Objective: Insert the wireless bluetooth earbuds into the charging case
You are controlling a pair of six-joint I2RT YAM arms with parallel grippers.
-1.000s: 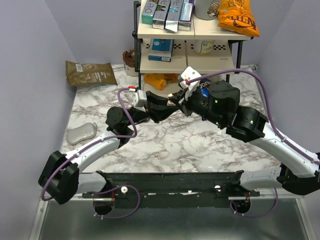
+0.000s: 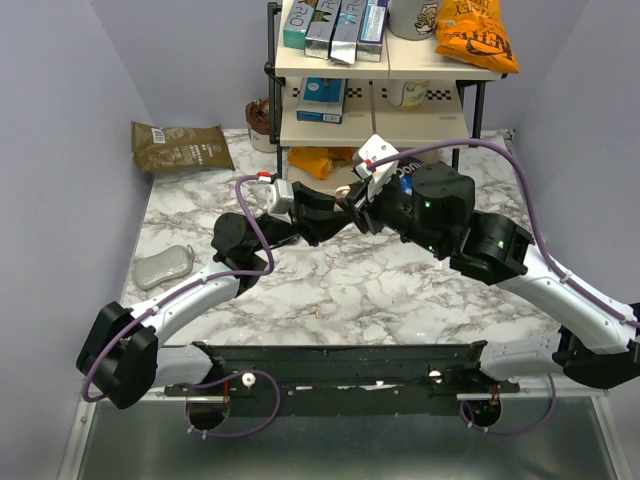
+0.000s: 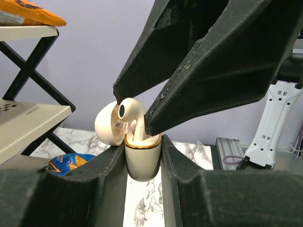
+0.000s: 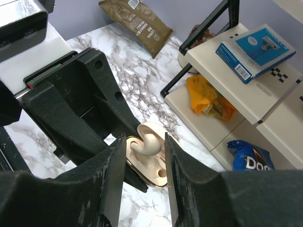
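The white charging case (image 3: 143,163), lid open, is held upright in my left gripper. A white earbud stands in the case, its head above the gold-edged rim; in the right wrist view the earbud (image 4: 150,145) lies over the case's inner cavities, with one round opening visible beside it. My right gripper is part open around the earbud's top, fingertips close to it; whether they touch it I cannot tell. In the top view both grippers meet above the middle of the table.
Behind the grippers stands a shelf (image 2: 424,120) with boxes and snack bags. A grey pouch (image 2: 163,267) lies on the left of the marble table and a brown bag (image 2: 178,149) at the back left. The front middle of the table is clear.
The arms are almost still in the top view; the right gripper's head has shifted very slightly.
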